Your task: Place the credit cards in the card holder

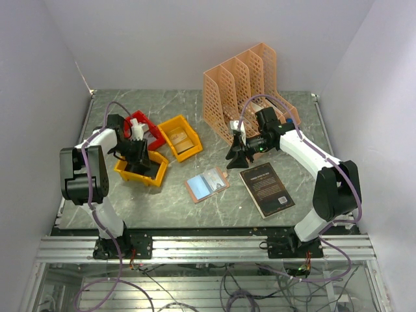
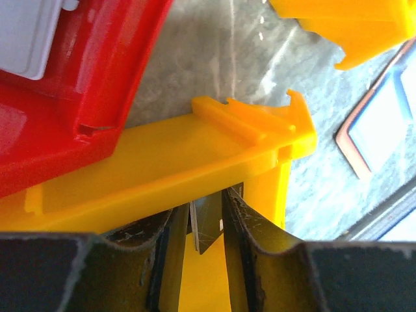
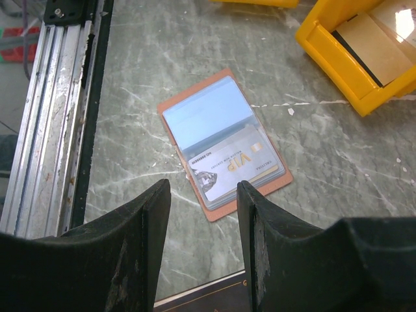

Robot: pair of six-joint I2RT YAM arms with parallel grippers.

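Observation:
The card holder (image 1: 207, 184) lies flat at the middle of the table, pink-edged with two clear pockets. In the right wrist view a pale VIP card (image 3: 235, 161) fills one pocket and a blue card (image 3: 207, 112) the other. My left gripper reaches down into the left yellow bin (image 1: 153, 180), its fingers a little apart. A dark card (image 2: 208, 221) shows in the gap between them; whether they touch it cannot be told. My right gripper hangs open and empty to the right of the holder.
A red bin (image 1: 155, 133) stands right behind the left yellow bin, and another yellow bin (image 1: 188, 153) is farther right. A dark book (image 1: 268, 188) lies right of the holder. The pink file rack (image 1: 227, 91) stands at the back. Table in front of the holder is clear.

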